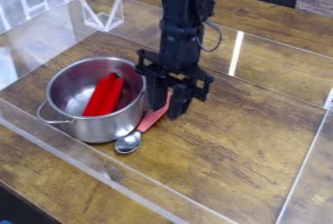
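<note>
My black gripper (166,99) hangs low at the center, fingers pointing down over the pink handle of a spoon (129,142), just right of a steel pot (81,121). Whether its fingers hold anything, or how far apart they stand, is unclear. The spoon's metal bowl points toward the lower left. A red elongated object (101,98) lies inside the pot, which has a wire handle at its left.
The wooden table (247,160) is clear on the right and at the back. A clear plastic edge runs along the left and lower left.
</note>
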